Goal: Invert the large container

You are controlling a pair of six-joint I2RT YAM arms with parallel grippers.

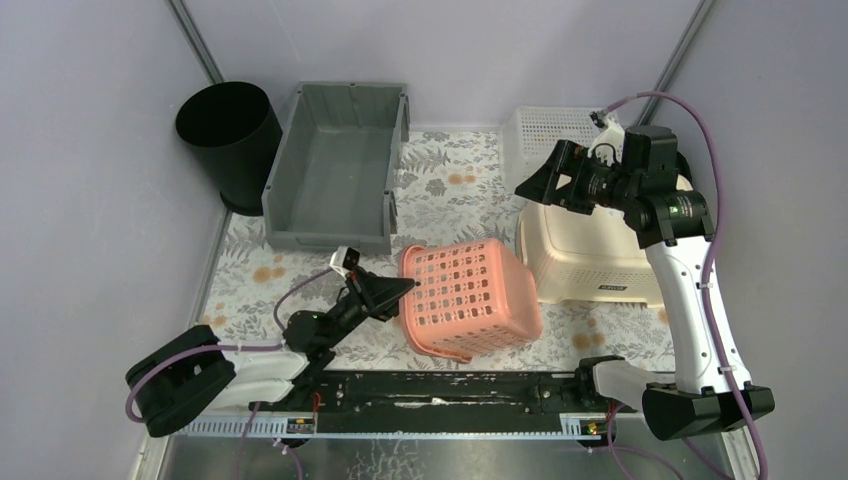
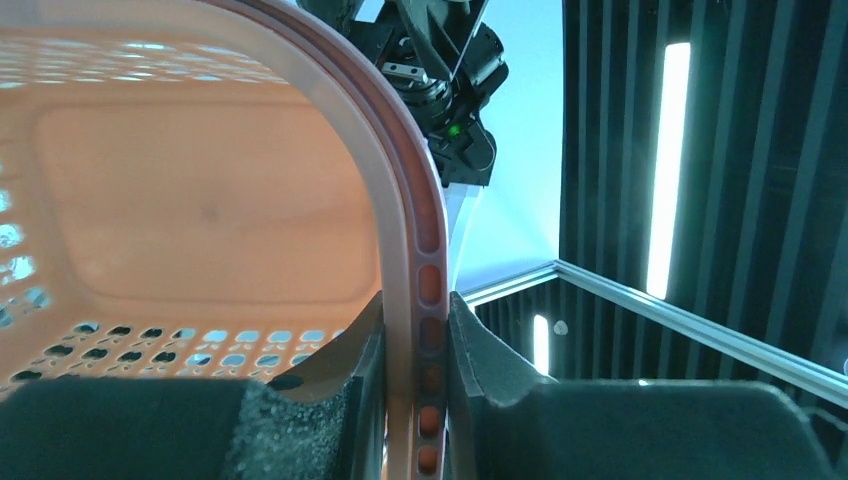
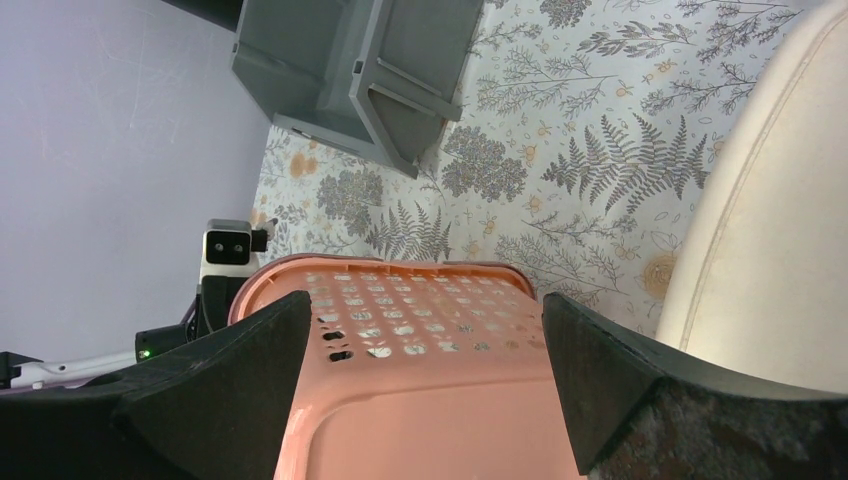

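A salmon-pink perforated basket (image 1: pixel 465 295) is tipped on its side near the front middle in the top view. Its open end faces left and its solid base faces right, beside the cream container. My left gripper (image 1: pixel 408 287) is shut on the basket's rim; in the left wrist view the rim (image 2: pixel 400 230) runs between both fingers, with the hollow inside to the left. Whether the basket's lower side touches the table cannot be made out. Up at the right, my right gripper (image 1: pixel 530 190) stands open and empty, its fingers (image 3: pixel 225 385) apart above and away from the basket.
At the right sits an upturned cream container (image 1: pixel 590 250), with a white perforated basket (image 1: pixel 548 122) behind it. A grey bin (image 1: pixel 345 150) and a black bucket (image 1: pixel 228 140) occupy the back left. Patterned tabletop (image 1: pixel 450 185) is bare between the grey bin and the cream container.
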